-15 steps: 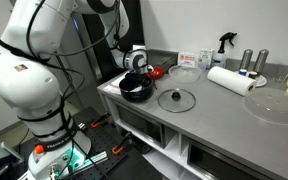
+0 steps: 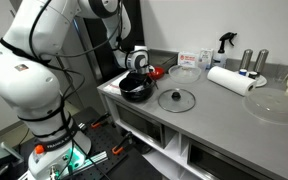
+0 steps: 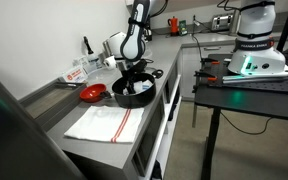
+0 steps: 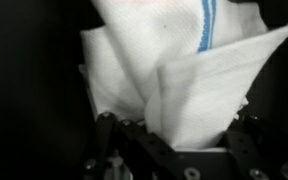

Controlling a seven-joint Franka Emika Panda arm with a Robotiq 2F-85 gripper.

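A white cloth [image 4: 199, 85] with blue stripes lies bunched inside the black pot [image 2: 136, 95]. My gripper reaches down into the pot, its fingers at the cloth. In the wrist view a fold of cloth rises between the dark fingers and covers much of the gap. Whether they press on it cannot be told. From the second exterior view, the pot [image 3: 136, 99] stands near the counter's edge, some of the pale cloth [image 3: 146, 85] showing inside it; the fingertips are hidden by the pot wall.
A white towel with a red stripe [image 3: 106, 122] lies flat beside the pot. Close by are a red bowl [image 3: 91, 93] and a glass lid [image 2: 176, 99]. Further along stand a paper roll [image 2: 231, 80] and a clear container [image 2: 272, 105]. The counter's middle is clear.
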